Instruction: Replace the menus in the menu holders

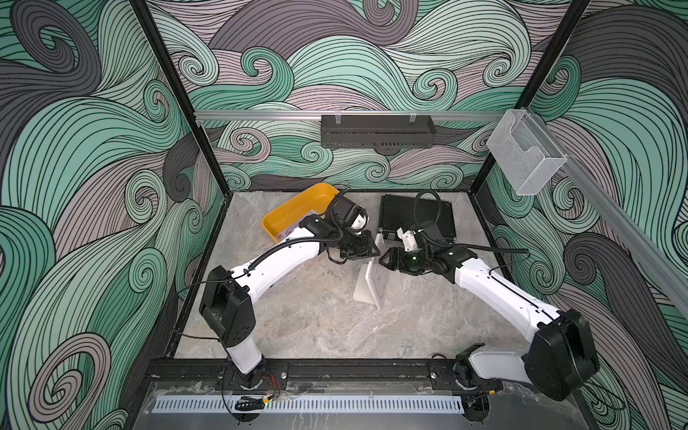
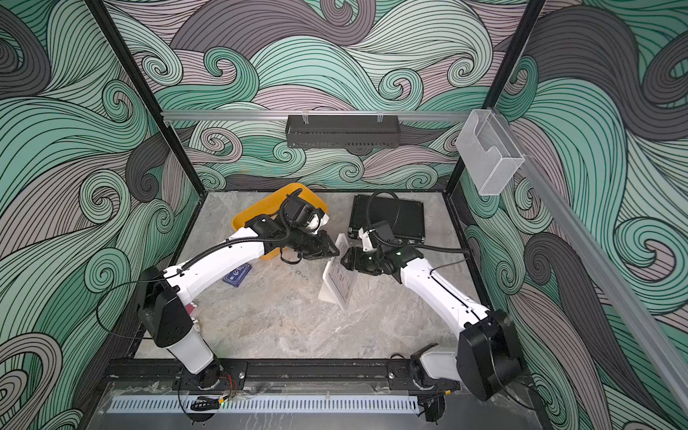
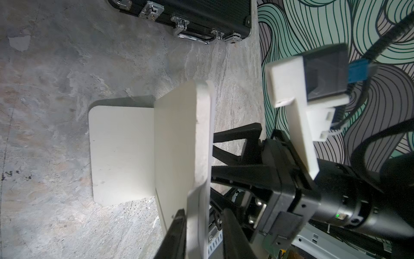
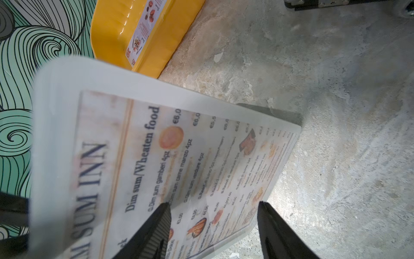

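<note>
A white menu holder point(image 1: 369, 283) stands upright on its foot in the middle of the table. Its printed menu point(image 4: 189, 172), headed with "SUM INN", faces my right arm; the blank back point(image 3: 176, 129) faces left. My left gripper is partly open at the holder's upper edge, a finger point(image 3: 172, 237) on either side of the panel. On the printed side, my right gripper is partly open, its fingers spread in front of the menu with nothing visible gripped. Whether either gripper touches the holder I cannot tell.
A yellow bin point(image 1: 286, 215) with a printed menu sheet point(image 4: 144, 30) inside stands at the back left. Behind the right gripper lies a black case point(image 1: 437, 211). A blue packet point(image 2: 236, 274) lies under the left arm. The front of the table is clear except for something red and white at the left, partly hidden by the left arm.
</note>
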